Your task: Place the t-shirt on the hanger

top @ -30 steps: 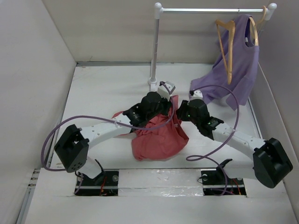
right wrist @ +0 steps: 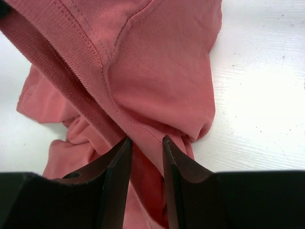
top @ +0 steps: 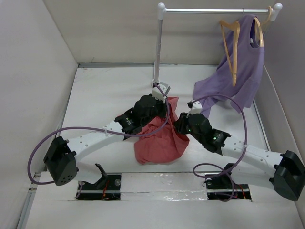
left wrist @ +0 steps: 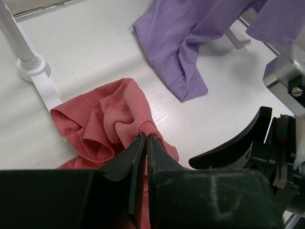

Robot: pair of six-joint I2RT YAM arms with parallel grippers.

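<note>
A red t-shirt (top: 159, 148) lies bunched on the white floor, partly lifted at the middle. My left gripper is shut on a gathered edge of it, seen in the left wrist view. My right gripper is just in front and to the right, part open, with a hanging fold of the red fabric between or just beyond its fingertips; whether it grips it I cannot tell. An empty wooden hanger (top: 234, 52) hangs at the right of the rail.
The rail (top: 214, 10) spans the back on a white post (left wrist: 19, 38). A purple shirt (top: 243, 62) hangs on another hanger at the right, its lower part resting on the floor. Walls close in on both sides.
Both arms have shifted: the left gripper has moved left from a second ago; the right gripper has moved toward the front, along the red fabric.
</note>
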